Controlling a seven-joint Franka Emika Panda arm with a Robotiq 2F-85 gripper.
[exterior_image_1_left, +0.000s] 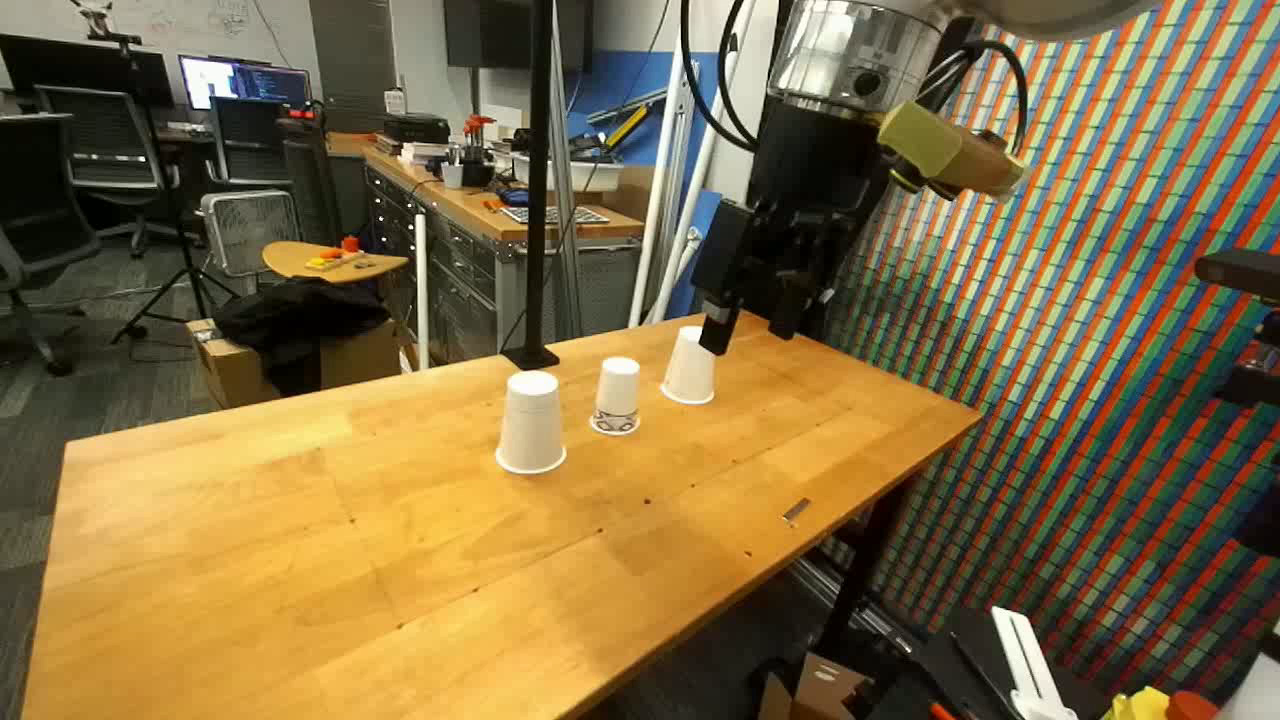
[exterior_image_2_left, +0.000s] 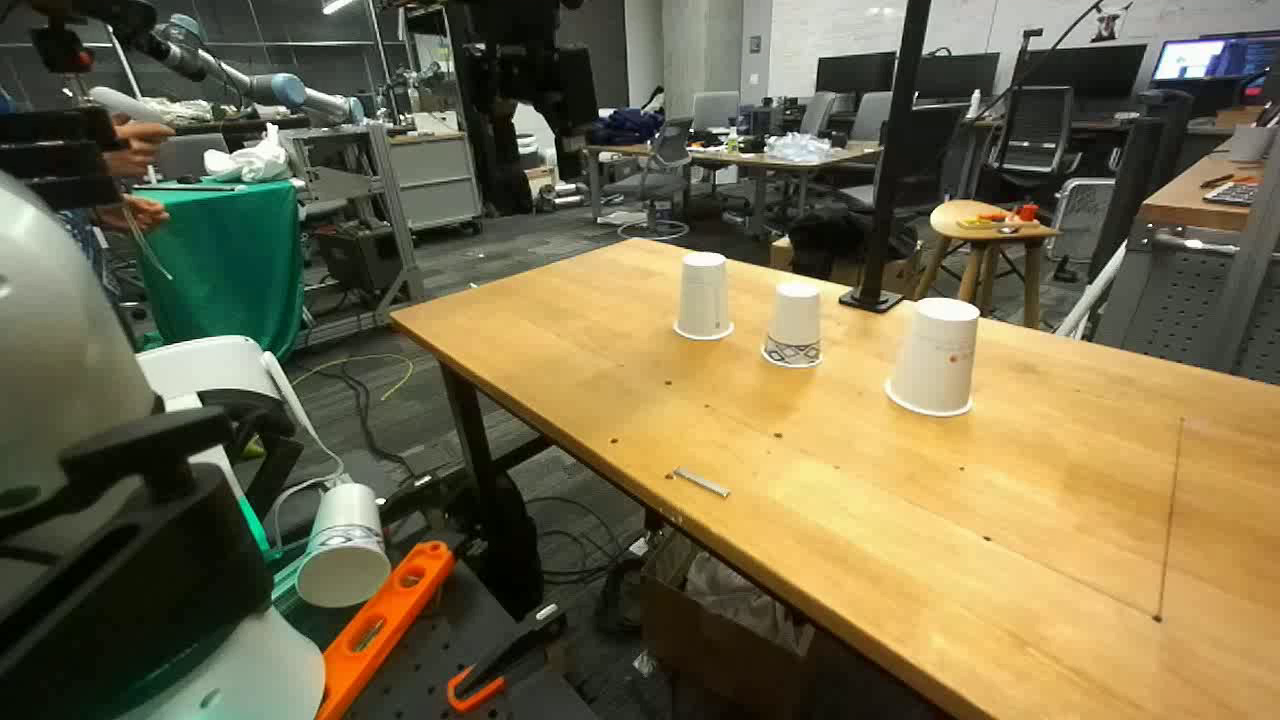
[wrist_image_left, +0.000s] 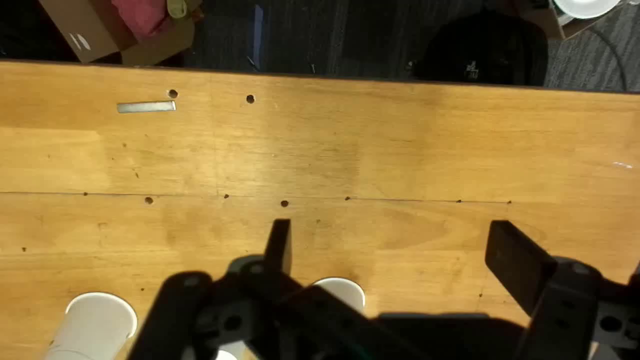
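Three white paper cups stand upside down on the wooden table. In exterior view 1, a plain cup is on the left, a smaller cup with a dark patterned band is in the middle, and another cup stands on the right. Exterior view 2 shows the left cup, banded cup and right cup spaced apart. High over the table, my gripper points down. From the wrist, the gripper is wide open, empty; its body partly hides a cup, while another cup shows at lower left.
A black pole rises from the table's far edge, close behind the cups. One small metal strip lies near the front edge. Much of the table is bare. Off the table, a patterned cup lies near an orange level.
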